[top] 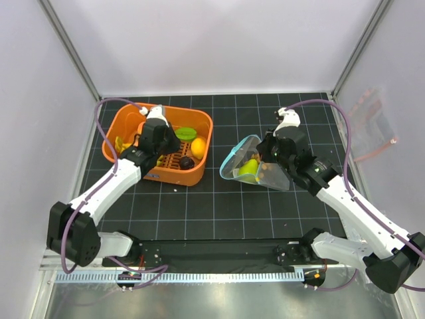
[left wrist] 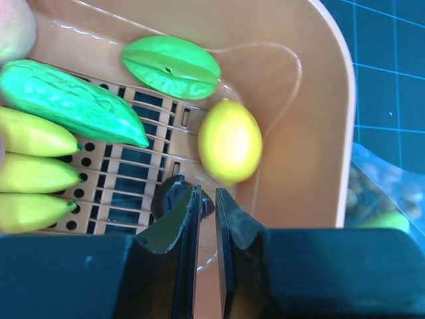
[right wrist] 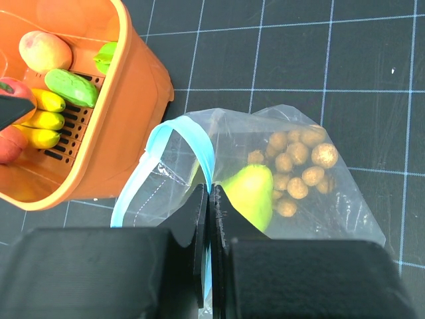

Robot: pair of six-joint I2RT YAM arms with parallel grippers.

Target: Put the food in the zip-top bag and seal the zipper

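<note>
The clear bag (top: pixel 269 176) with a blue zip strip (right wrist: pixel 154 149) lies on the mat, holding a yellow-green pear (right wrist: pixel 247 199) and several brown round pieces (right wrist: pixel 297 153). My right gripper is shut on the bag at its zip edge, whose mouth gapes. My left gripper hangs over the orange bin (top: pixel 206 143), fingers nearly together, with no held item visible. Beneath it lie a dark fruit (top: pixel 186 163), a lemon (left wrist: pixel 229 143), green starfruit (left wrist: pixel 170 66), a green cucumber-like item (left wrist: pixel 66 100), bananas (left wrist: pixel 36 173) and peach-like fruit (right wrist: pixel 45 51).
The bin fills the left of the dark tiled mat (top: pixel 212 212), close beside the bag. Bare mat lies in front of both and behind the bag. A clear sheet (top: pixel 372 123) with pink edging appears at the right wall.
</note>
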